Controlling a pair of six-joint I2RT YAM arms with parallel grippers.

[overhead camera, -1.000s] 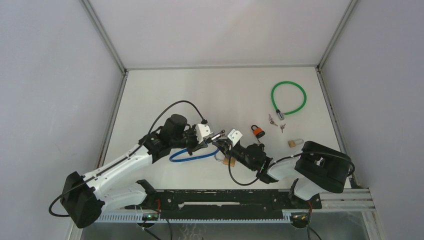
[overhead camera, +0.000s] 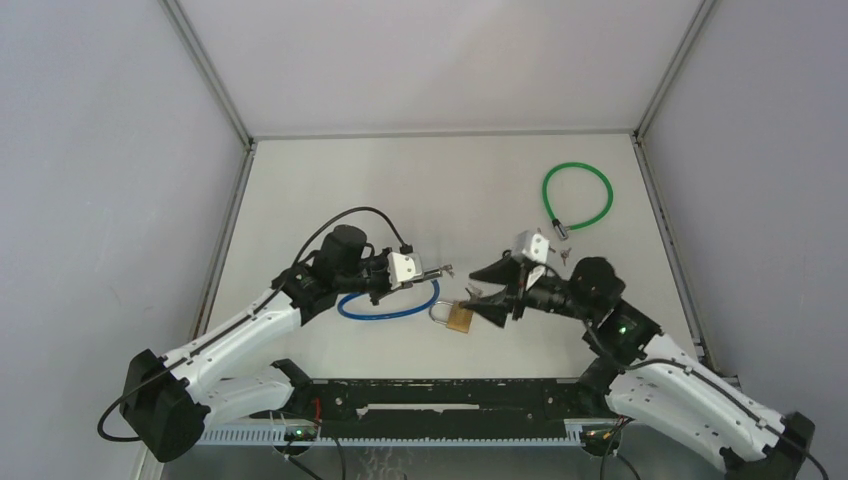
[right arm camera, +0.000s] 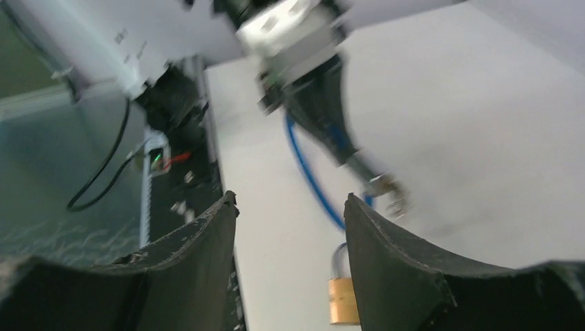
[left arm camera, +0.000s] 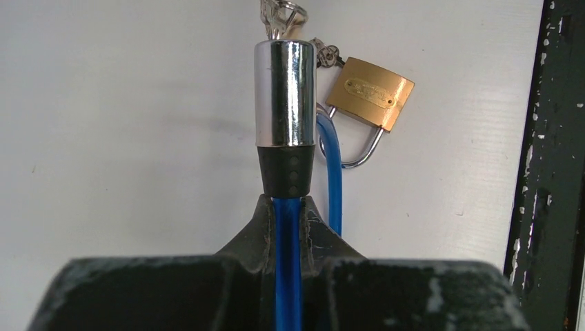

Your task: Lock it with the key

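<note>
The blue cable lock hangs above the table, its silver cylinder (left arm camera: pixel 284 93) pointing away from my left gripper. That gripper is shut on the blue cable (left arm camera: pixel 288 241) just behind the black collar. Metal keys on a ring (left arm camera: pixel 274 17) stick up at the cylinder's far end; how deep a key sits in it is hidden. My right gripper (overhead camera: pixel 471 289) stands open to the right of the lock, apart from it. In the right wrist view its fingers (right arm camera: pixel 200 248) are wide apart, and the lock end with its keys (right arm camera: pixel 397 200) is blurred beyond them.
On the table below lies a brass padlock (left arm camera: pixel 370 94) with its shackle towards the blue cable, small keys (left arm camera: pixel 327 54) beside it. A green cable lock (overhead camera: pixel 610 190) rests at the back right, with loose keys (overhead camera: pixel 565 254) near it. The back left of the table is clear.
My right gripper has drawn back to the right from the lock's end and opened, its arm swinging round and now covering the orange and small brass padlocks. The left arm has barely moved.
</note>
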